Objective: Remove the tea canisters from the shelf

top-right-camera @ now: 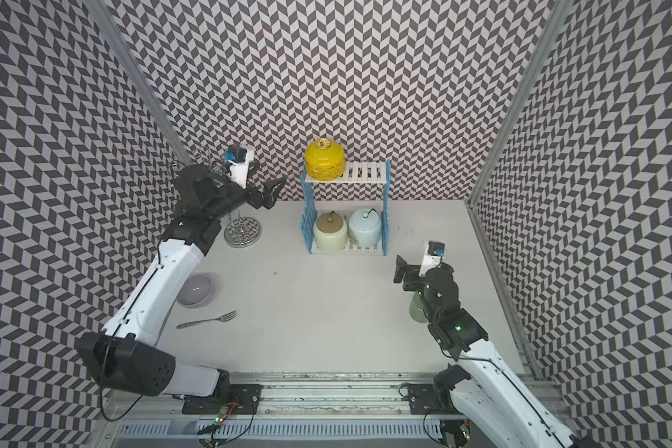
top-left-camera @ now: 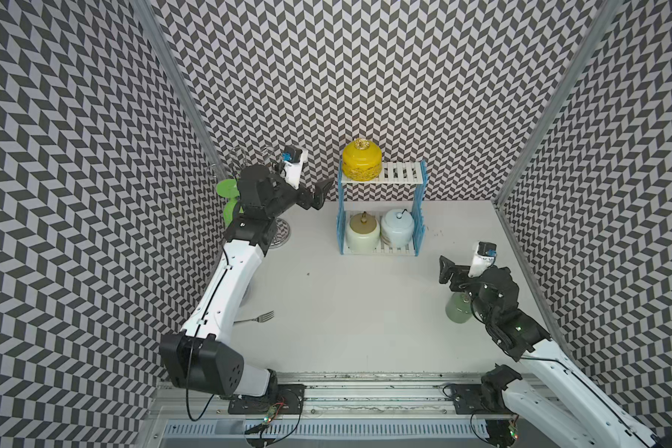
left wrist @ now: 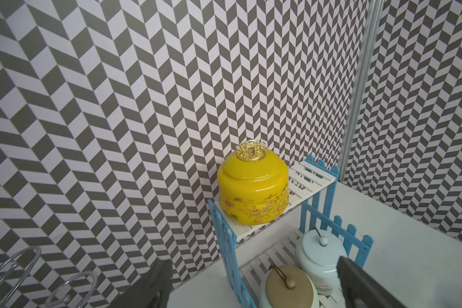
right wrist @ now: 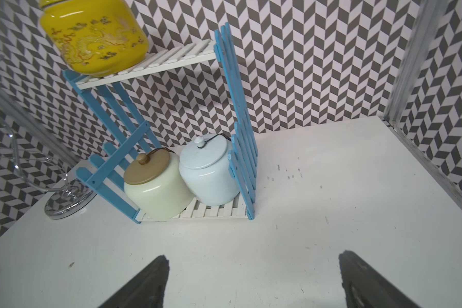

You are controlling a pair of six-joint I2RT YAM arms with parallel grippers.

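Note:
A two-tier shelf with blue sides and white slats (top-left-camera: 401,173) stands at the back of the table. On its upper tier, at the left, sits a yellow canister (left wrist: 253,187) with a gold knob. The lower tier holds a cream canister with a brown lid (right wrist: 156,192) and, to its right, a pale blue canister (right wrist: 206,172). My left gripper (top-left-camera: 322,192) is raised just left of the upper tier, open and apart from the yellow canister. At the table's right side my right gripper (top-left-camera: 449,273) is open, empty, and well short of the shelf.
A wire rack with a round metal base (top-right-camera: 242,232) stands behind the left arm. A green cup (top-left-camera: 230,195) hangs there, partly hidden. A purple bowl (top-right-camera: 195,289) and a fork (top-right-camera: 218,319) lie front left. Under the right arm is a green object (top-left-camera: 459,307). The table's middle is clear.

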